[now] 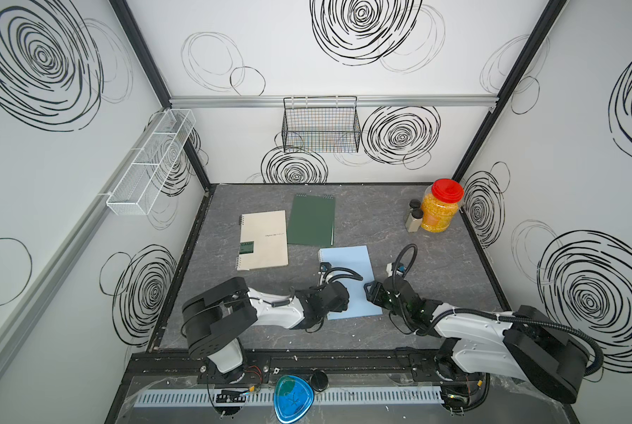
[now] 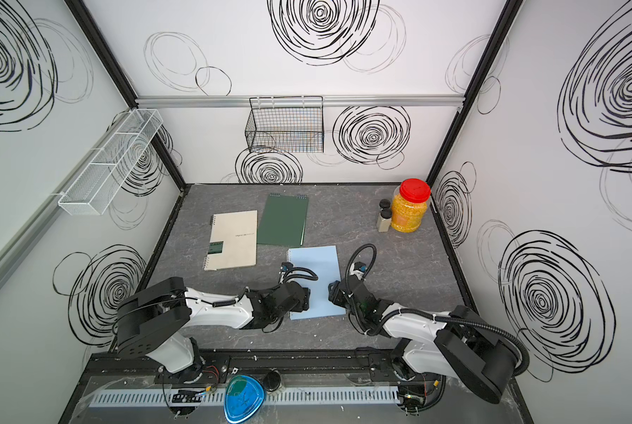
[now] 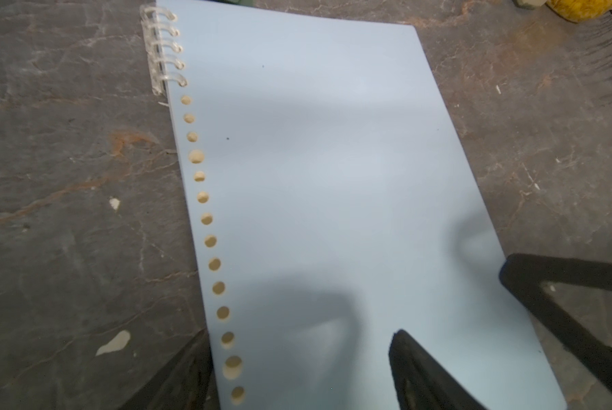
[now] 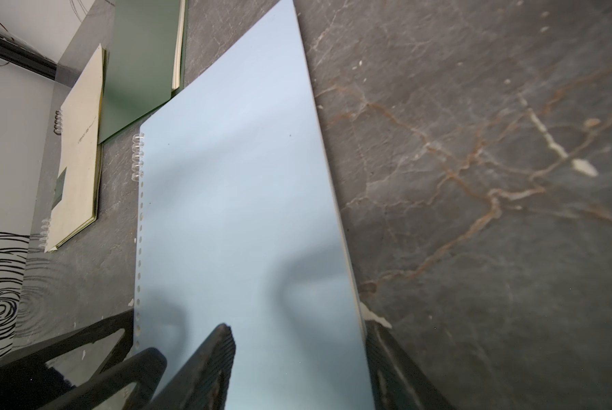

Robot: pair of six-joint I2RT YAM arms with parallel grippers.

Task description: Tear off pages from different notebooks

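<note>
A light blue notebook [image 1: 359,258] lies closed at the front middle of the table. Its clear spiral binding [image 3: 169,51] shows only at the far end of the left edge; below it the punched holes are bare. My left gripper is open over the near left part, one finger beside the holed edge and the other over the cover. Spread apart, the fingers of my right gripper stand around the notebook's right side, one over the cover and one along the edge. No page shows pinched in either gripper. A cream notebook [image 1: 265,236] and a green notebook [image 1: 311,220] lie behind.
A red-lidded jar [image 1: 439,208] and small black-capped shakers [image 1: 414,219] stand at the back right. A black wire basket [image 1: 321,127] hangs on the back wall, a white one [image 1: 146,173] on the left wall. The table's front right side is clear.
</note>
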